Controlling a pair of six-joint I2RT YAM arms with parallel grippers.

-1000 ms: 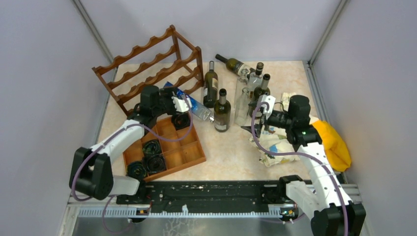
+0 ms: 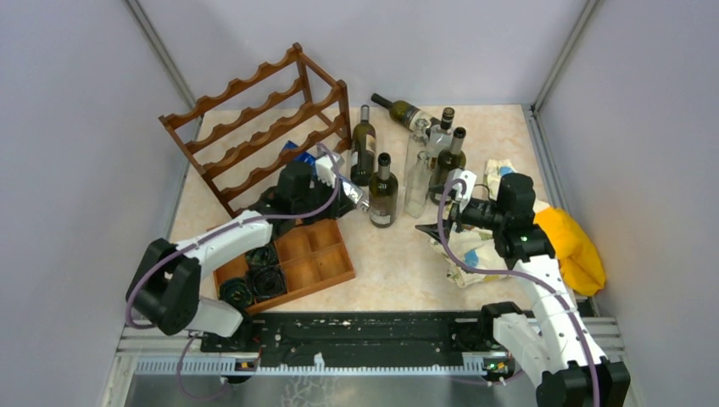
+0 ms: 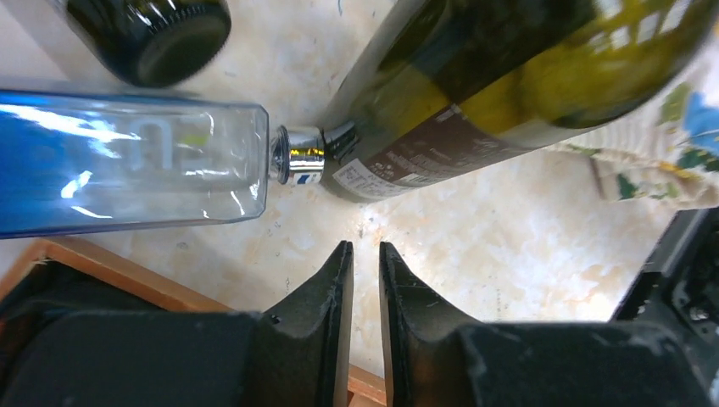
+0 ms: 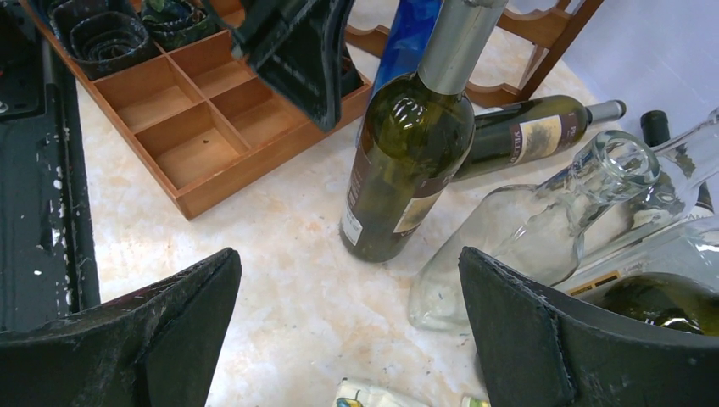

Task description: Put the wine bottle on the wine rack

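My left gripper hangs over the front of a lying clear-and-blue bottle (image 3: 127, 161), its fingertips close together, with nothing visible between them. Beside that bottle's silver cap stands an upright dark wine bottle (image 2: 383, 195) (image 3: 492, 93) (image 4: 398, 170). Another dark wine bottle (image 2: 363, 148) (image 4: 521, 136) is behind it, and one lies at the back (image 2: 403, 112). The wooden wine rack (image 2: 254, 114) stands empty at the back left, above the blue bottle. My right gripper stands open among the right-hand bottles and cloth, nothing between its fingers.
A wooden divided tray (image 2: 314, 271) with dark rolled cloth items fills the front left. Clear bottles (image 2: 415, 186) crowd the centre right. Patterned cloth (image 2: 470, 254) and yellow fabric (image 2: 572, 254) lie at the right. The front centre of the table is clear.
My left gripper and arm have moved right, toward the upright wine bottle, now covering much of the blue bottle from above. The right arm and the bottles show no clear change.
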